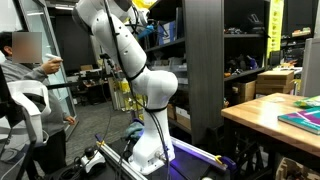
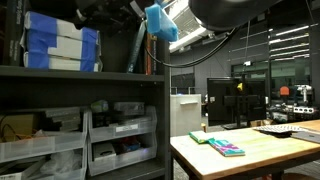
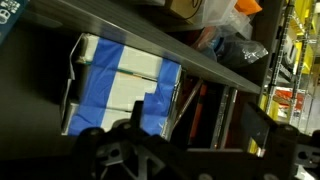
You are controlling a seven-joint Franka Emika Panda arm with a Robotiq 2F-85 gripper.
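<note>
Stacked white boxes with blue bands (image 3: pixel 118 88) sit on a dark shelf, left of centre in the wrist view. In exterior view 2 the same boxes (image 2: pixel 62 45) stand on the upper shelf at the left. My gripper is open, with its two dark fingers spread wide along the lower part of the wrist view and nothing held between them. One finger overlaps the boxes' lower right corner in that picture; whether it touches them I cannot tell. In exterior view 2 the gripper is partly cut off at the top, close to the boxes.
Below the boxes, clear plastic bins (image 2: pixel 122 135) fill the lower shelves. The shelf edge (image 3: pixel 170 40) runs diagonally across the wrist view. A wooden table (image 1: pixel 268 118) with colourful flat packs stands to the right. A seated person (image 1: pixel 30 65) is at the left.
</note>
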